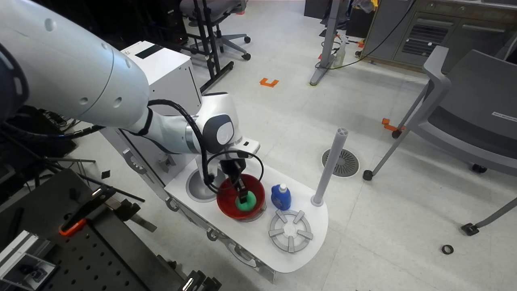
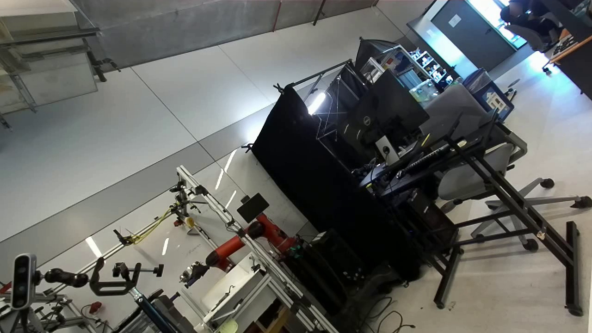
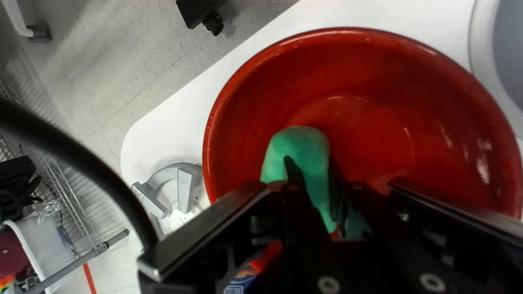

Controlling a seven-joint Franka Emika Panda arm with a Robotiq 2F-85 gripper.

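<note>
A red bowl [image 1: 226,203] stands on the white counter between the sink basin and the blue bottle; in the wrist view the bowl [image 3: 372,98] fills much of the picture. Inside it is a green object [image 1: 248,201], rounded and smooth at its upper end in the wrist view, where the green object [image 3: 299,147] lies toward the bowl's near left side. My gripper [image 1: 242,196] reaches down into the bowl. In the wrist view my gripper is shut on the green object, one finger on either side of it. The object's lower part is hidden behind the gripper.
A blue bottle [image 1: 281,198] stands close to the bowl's right side. In front of it is a grey burner [image 1: 291,231], and beyond it an upright grey post [image 1: 330,165]. The sink basin [image 1: 197,188] lies left of the bowl. Bare counter [image 1: 257,242] shows in front.
</note>
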